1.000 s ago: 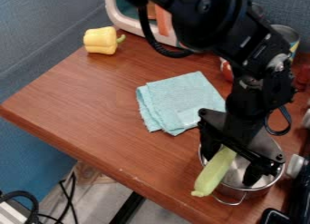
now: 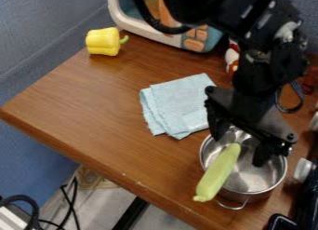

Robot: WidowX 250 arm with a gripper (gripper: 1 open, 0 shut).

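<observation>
The black gripper (image 2: 241, 131) hangs over a steel pot (image 2: 258, 181) at the right front of the table, its lower end at the pot's mouth. A pale green corn cob (image 2: 217, 174) lies tilted in the pot, its lower end sticking out over the near rim, below the gripper. I cannot tell whether the fingers are open or touch the corn.
A folded light blue cloth (image 2: 176, 104) lies left of the pot. A yellow pepper (image 2: 104, 42) is at the back left, beside a toy microwave (image 2: 130, 12). Dark objects line the right edge. The table's left part is otherwise clear.
The gripper and arm have risen slightly, showing more of the pot's inside. The corn has barely moved.
</observation>
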